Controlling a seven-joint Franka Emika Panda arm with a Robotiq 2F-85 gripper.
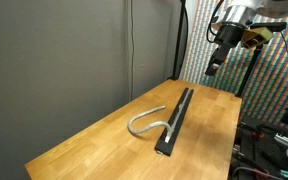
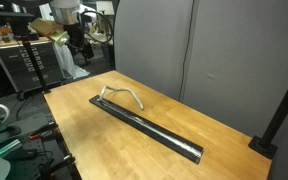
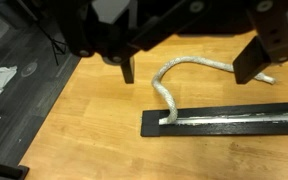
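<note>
A pale rope (image 1: 142, 127) lies in a loose curve on the wooden table, one end resting over a long black channel (image 1: 177, 125) with a light groove along it. In the second exterior view the same rope (image 2: 122, 91) arches beside the channel (image 2: 152, 130). My gripper (image 1: 214, 66) hangs well above the table, clear of both. From the wrist, its dark fingers (image 3: 249, 62) stand wide apart with nothing between them; the rope (image 3: 174, 65) and the end of the channel (image 3: 159, 122) are seen below.
The wooden table (image 2: 199, 115) is bare around the rope and channel. A grey partition (image 1: 74, 70) stands behind it. A black post (image 2: 280, 95) rises at the table's corner in the second exterior view.
</note>
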